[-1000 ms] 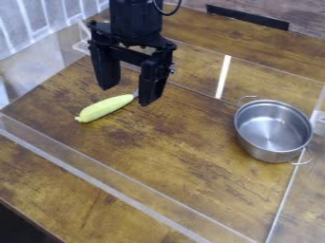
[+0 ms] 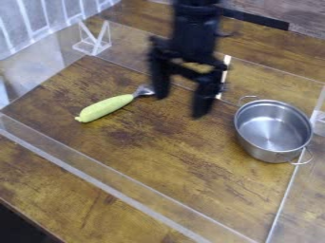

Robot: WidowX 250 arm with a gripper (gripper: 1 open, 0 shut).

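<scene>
My black gripper [image 2: 181, 87] hangs over the upper middle of the wooden table, strongly motion-blurred, its two dark finger parts spread apart with nothing visible between them. Left of it and lower lies a yellow, elongated object [image 2: 105, 108], like a corn cob or banana, beside a small metal utensil head [image 2: 143, 92] at its upper right end. A steel pot [image 2: 271, 135] with wire handles sits on the right of the table.
Clear panels or rails [image 2: 170, 222] border the work area on the wooden table [image 2: 152, 161]. A white bracket [image 2: 93, 38] stands at the back left. The middle and front of the table are bare.
My gripper has moved to the right, uncovering more of the yellow object and the metal head beside it. The pot has not moved.
</scene>
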